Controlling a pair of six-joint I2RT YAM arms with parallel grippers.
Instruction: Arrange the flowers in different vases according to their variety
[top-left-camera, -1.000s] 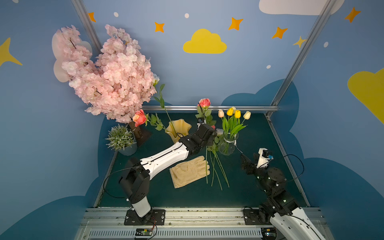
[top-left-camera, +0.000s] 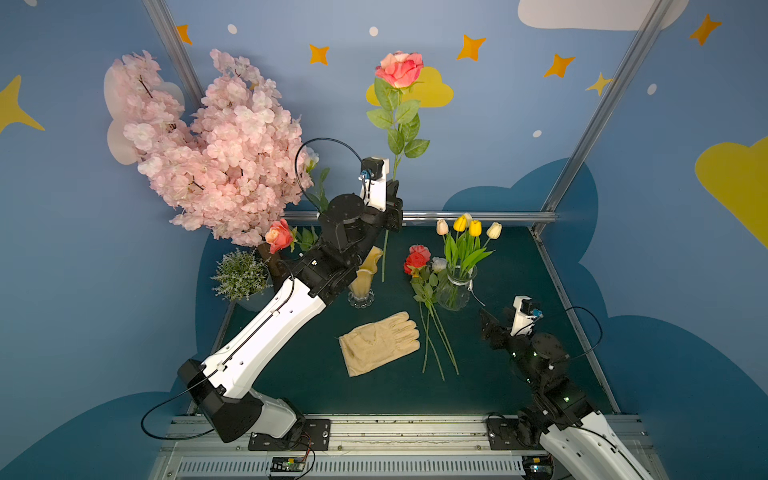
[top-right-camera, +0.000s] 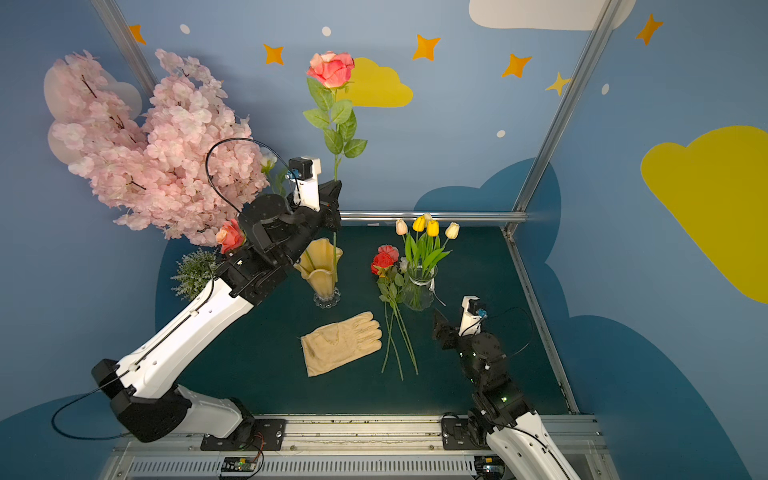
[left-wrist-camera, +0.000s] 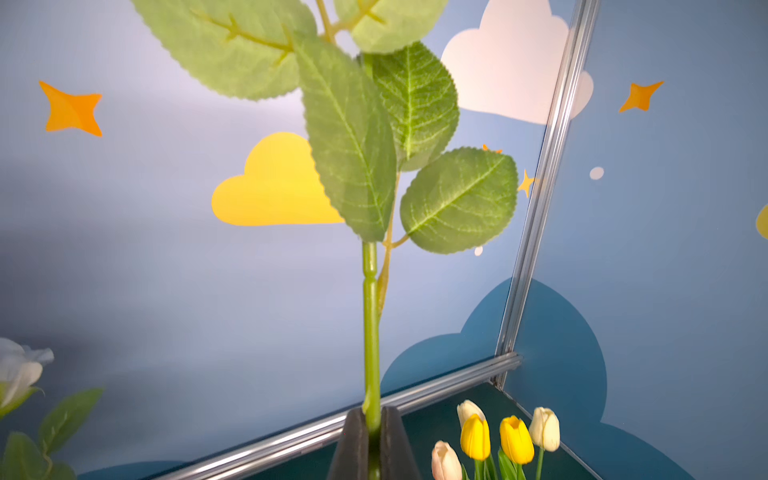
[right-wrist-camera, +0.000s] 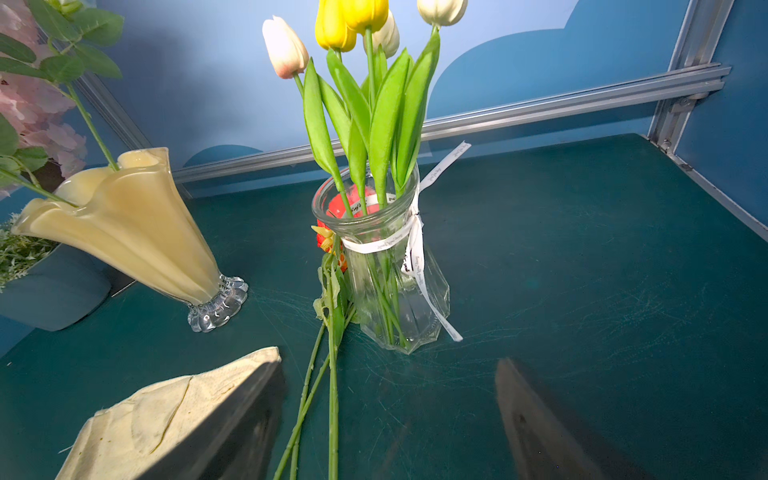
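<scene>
My left gripper is shut on the stem of a pink rose (top-left-camera: 399, 70), held upright high above the yellow ruffled vase (top-right-camera: 317, 264), with the stem's lower end beside that vase. The vase holds other stems, partly hidden by my arm in the top left view. Tulips (right-wrist-camera: 352, 16) stand in a clear glass vase (right-wrist-camera: 376, 296) at the right. Loose roses, two red (top-right-camera: 385, 258) and one pale, lie left of it, stems toward the front. My right gripper is open and empty, low at the front right of the glass vase.
A beige glove (top-left-camera: 376, 344) lies front centre. A pink blossom tree (top-left-camera: 232, 152) and potted plant (top-left-camera: 240, 276) crowd the back left. The mat is clear at right of the glass vase (right-wrist-camera: 592, 240). Aluminium rails edge the table.
My left gripper has risen and moved left with the rose, from low among the loose flowers to high by the yellow vase. The right arm has hardly moved.
</scene>
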